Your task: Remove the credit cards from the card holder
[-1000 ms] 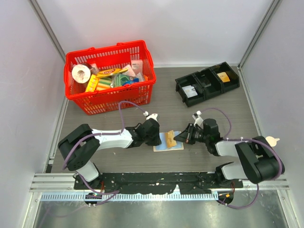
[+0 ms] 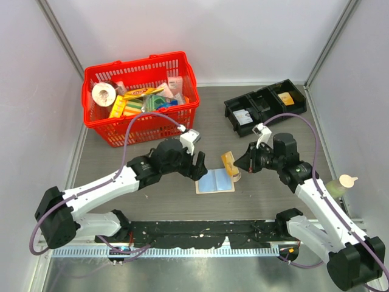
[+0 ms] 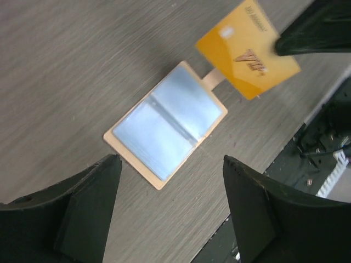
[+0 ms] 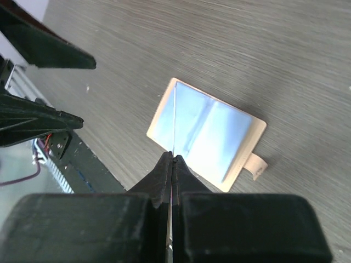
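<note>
The card holder (image 3: 164, 126), tan with light blue pockets and a small strap, lies open on the grey floor between the arms. A yellow-orange card (image 2: 229, 163) is held above the holder's right end by my right gripper, whose fingers are shut on its thin edge. The card's printed face (image 3: 247, 55) shows in the left wrist view. My left gripper hangs open above and left of the holder, with nothing between its fingers.
A red basket (image 2: 140, 121) full of packets stands at back left. A black compartment tray (image 2: 264, 106) sits at back right. A pale green cylinder (image 2: 337, 187) is at the right edge.
Both arms have risen from the holder. My right gripper has lifted the yellow card up and slightly right; my left gripper now stands open higher up.
</note>
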